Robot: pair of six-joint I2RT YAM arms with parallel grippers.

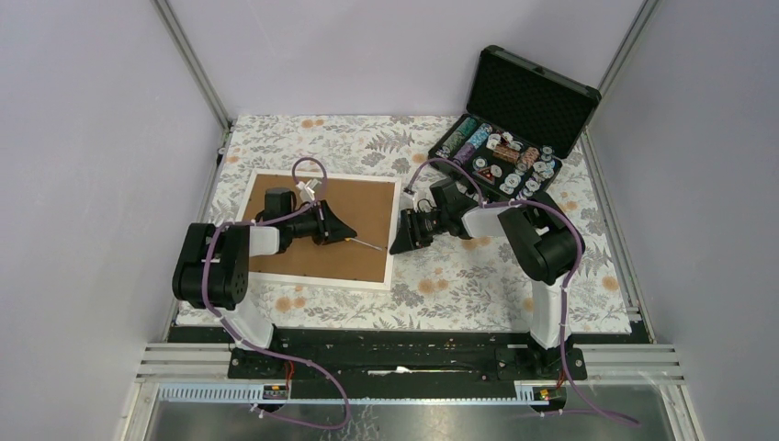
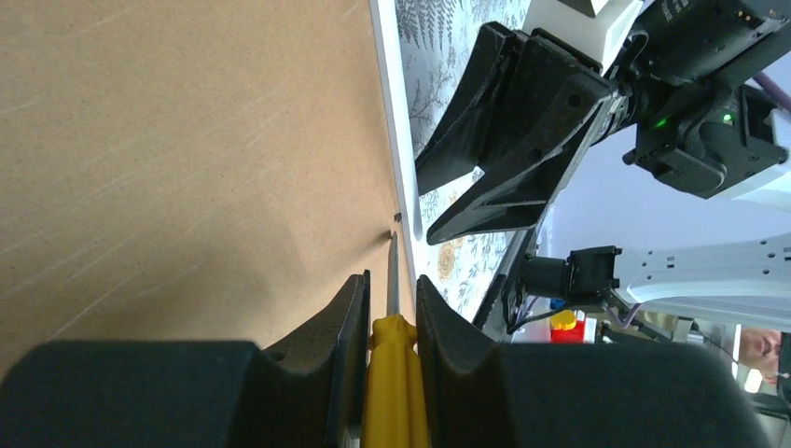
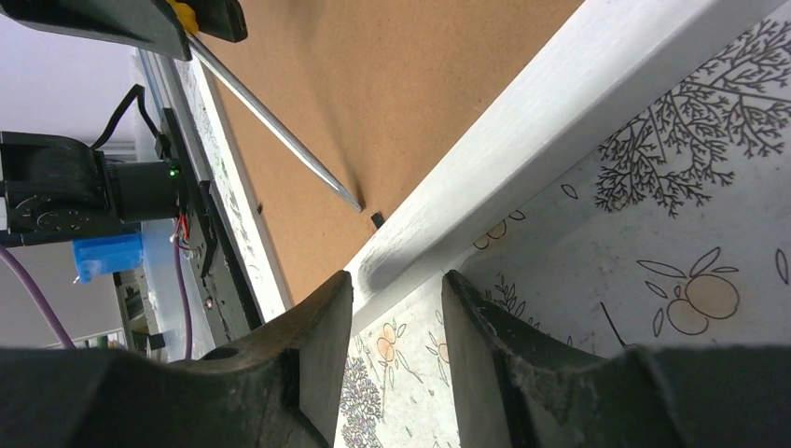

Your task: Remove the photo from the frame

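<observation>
The picture frame (image 1: 321, 279) lies back side up, its white border around a brown backing board (image 1: 367, 207). My left gripper is shut on the yellow handle of a screwdriver (image 2: 396, 383), above the board. The screwdriver's metal tip points at the board close to a small dark tab (image 3: 377, 220) by the frame's right border; contact between tip and board is unclear. At that right border, my right gripper stands open, its fingertips beside the white edge (image 3: 485, 159) with nothing held. The photo is hidden beneath the backing.
An open black case (image 1: 514, 138) with poker chips stands at the back right. Patterned cloth (image 1: 459, 299) covers the table and is clear in front of the right arm. Another slim tool (image 1: 401, 370) lies at the front edge.
</observation>
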